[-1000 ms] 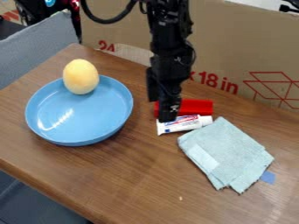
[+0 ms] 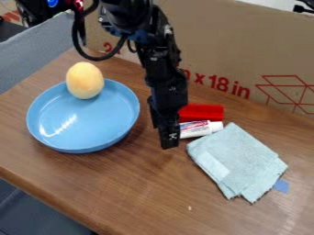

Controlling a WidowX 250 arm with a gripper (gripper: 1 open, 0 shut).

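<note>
My black gripper [image 2: 168,129] is low on the wooden table, right of the blue plate [image 2: 81,124], at the left end of a white tube [image 2: 199,128]. Its fingertips point down beside the tube; whether anything is between them is hard to see. A red object [image 2: 201,112] lies just behind the tube, partly hidden by the gripper. A pale yellow egg-shaped object [image 2: 84,80] stands at the plate's back edge. A folded light blue cloth [image 2: 240,161] lies to the right.
A cardboard box [image 2: 252,64] walls off the back of the table. The front of the wooden table [image 2: 153,202] is clear. A grey surface [image 2: 31,55] borders it at the left.
My gripper has come down and toward the front left, onto the tube's left end, with the arm tilting over. The other objects look unmoved.
</note>
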